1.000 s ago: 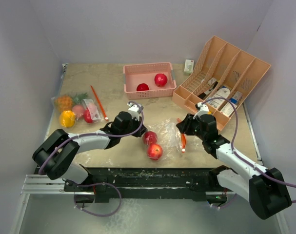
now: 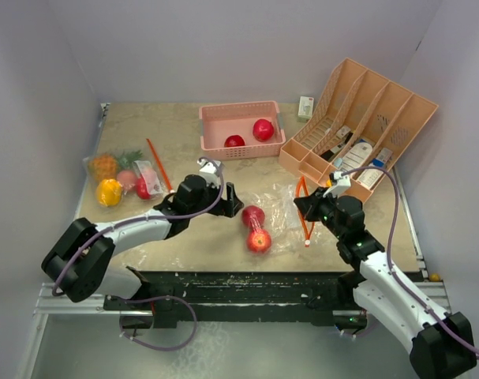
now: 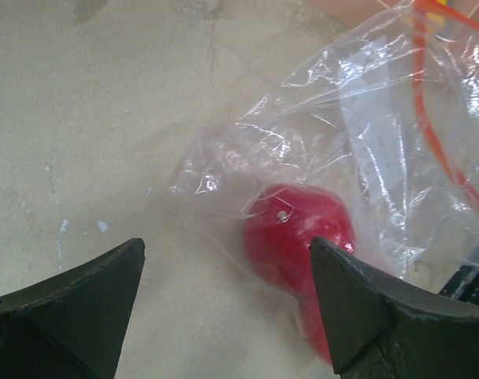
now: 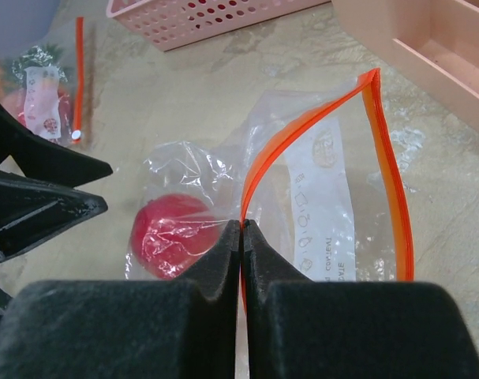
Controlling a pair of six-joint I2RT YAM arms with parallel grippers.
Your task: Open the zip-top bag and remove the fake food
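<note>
A clear zip bag (image 2: 275, 213) holds two red fake fruits, an upper one (image 2: 252, 216) and a lower one (image 2: 259, 242). My right gripper is shut on the bag's orange zip edge (image 4: 385, 166), which stands raised in a bent loop with a white label inside the bag. My left gripper (image 2: 231, 201) is open, left of and above the fruits, with nothing between its fingers; the bag lies below it in the left wrist view.
A pink basket (image 2: 215, 146) with red fruits is at the back. A peach plastic divided box (image 2: 334, 87) stands back right. Another bag of fake food (image 2: 117, 178) with an orange zip edge lies left.
The right gripper moved right with the bag's orange edge, which now gapes in a loop. The fruits shifted slightly right. The left gripper pulled away and shows open.
</note>
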